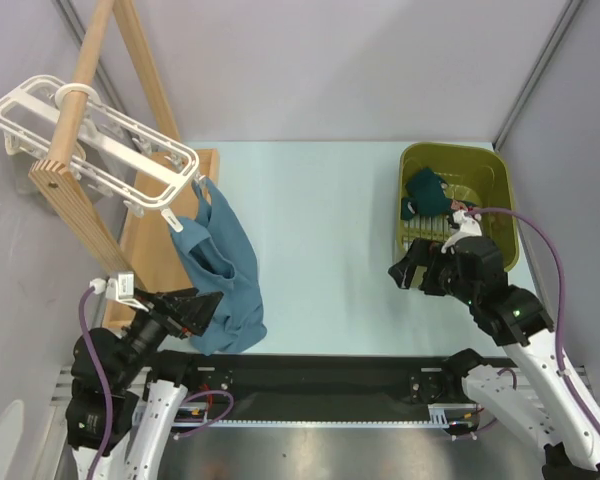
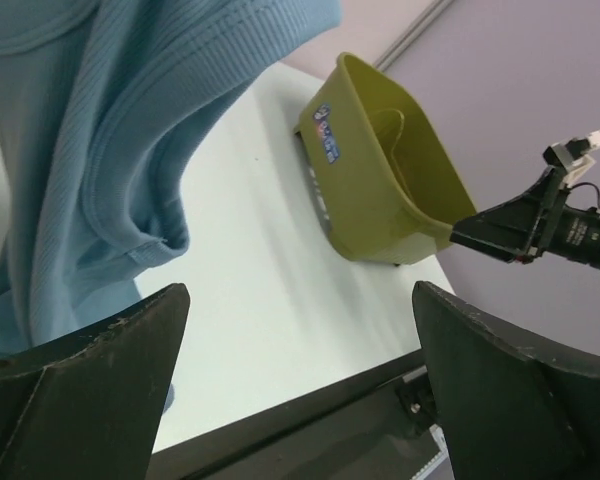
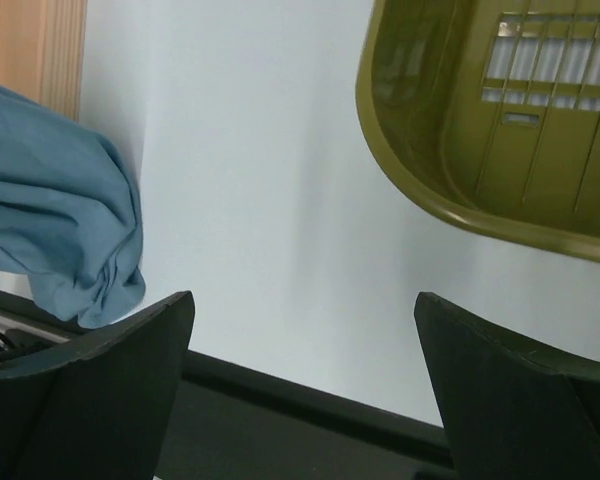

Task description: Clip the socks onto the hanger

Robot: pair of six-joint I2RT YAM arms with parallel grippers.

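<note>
A white clip hanger (image 1: 130, 170) hangs on the wooden stand at the left. A blue cloth (image 1: 220, 270) hangs from its front clip and drapes down onto the table. My left gripper (image 1: 200, 308) is open just in front of this cloth, which fills the upper left of the left wrist view. Dark green cloth pieces, perhaps socks (image 1: 428, 192), lie in the olive basket (image 1: 500, 180) at the right. My right gripper (image 1: 415, 262) stands open over the basket's front left corner, nothing between its fingers.
The middle of the pale table (image 1: 325, 240) is clear. The wooden stand (image 1: 150, 255) rises at the left, beside the blue cloth. The table's front edge runs below both grippers, and walls border the sides.
</note>
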